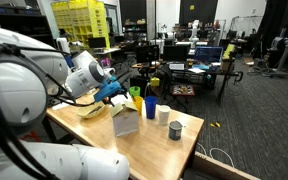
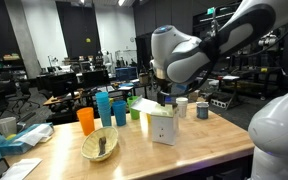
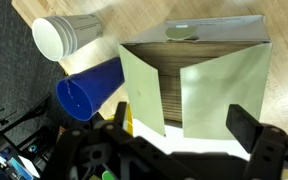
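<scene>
A white box point(image 2: 164, 129) stands upright on the wooden table with its top open. In the wrist view its pale flaps, a left flap point(image 3: 144, 90) and a right flap point(image 3: 224, 92), are spread apart and the brown inside point(image 3: 172, 85) shows between them. Above the box hangs my gripper, its dark fingers point(image 3: 246, 128) wide apart with nothing seen between them. Exterior view 1 shows the same box point(image 1: 126, 123) in front of the arm. What lies deep in the box is hard to tell.
Beside the box are a blue cup point(image 3: 89, 88) and white cups point(image 3: 64, 36). A wicker basket point(image 2: 100, 143) stands on the other side, near an orange cup point(image 2: 86, 121). A grey mug point(image 1: 175, 130) is farther off. Bare wood point(image 1: 164, 155) lies in front.
</scene>
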